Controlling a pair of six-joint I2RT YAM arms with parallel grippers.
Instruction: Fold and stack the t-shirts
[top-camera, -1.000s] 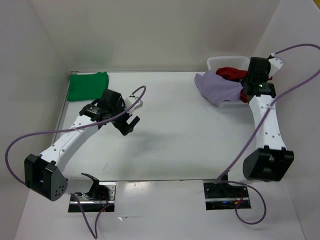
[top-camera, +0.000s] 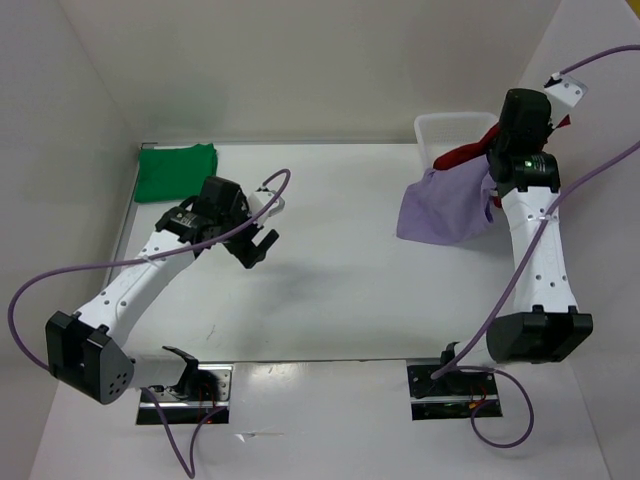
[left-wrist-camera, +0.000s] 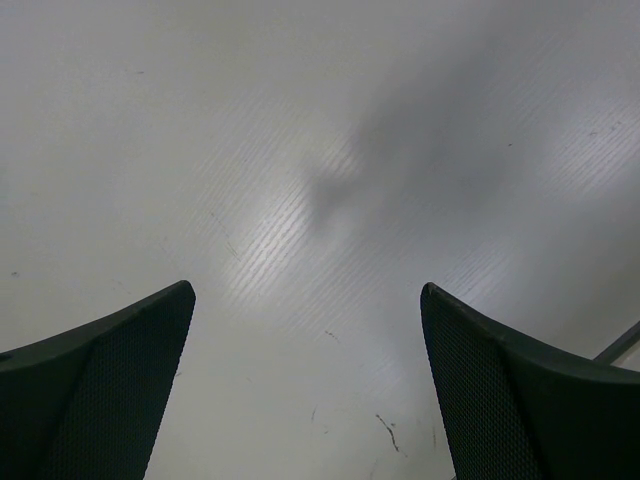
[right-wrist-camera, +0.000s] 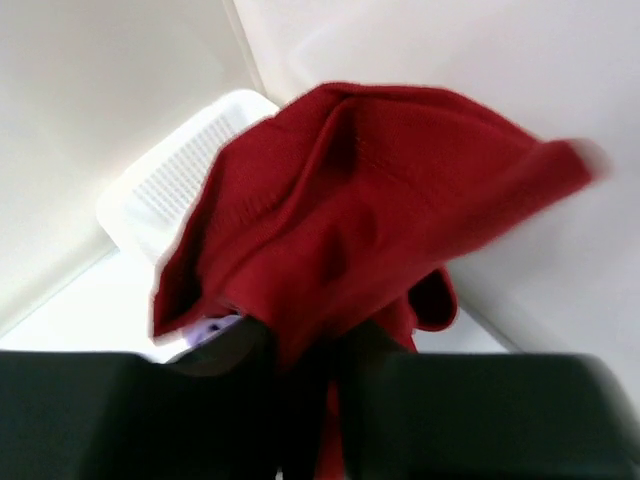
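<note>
A folded green shirt (top-camera: 175, 172) lies at the back left. At the back right, a red shirt (top-camera: 462, 153) (right-wrist-camera: 360, 190) is raised at my right gripper (top-camera: 530, 140), bunched between and around its blurred fingers; how far these are closed is unclear. A purple shirt (top-camera: 440, 210) trails below it onto the table, mostly hidden behind the red one in the right wrist view. My left gripper (top-camera: 260, 243) hovers open over bare table on the left, nothing between its fingers.
A white basket (top-camera: 448, 128) (right-wrist-camera: 175, 170) stands by the back wall at the right, beneath the red shirt. The middle and front of the table (top-camera: 310, 290) are bare, with walls at back and sides.
My right gripper has risen and shifted, lifting the red shirt; the purple shirt has slid forward out of the basket area onto the table. The left arm is still.
</note>
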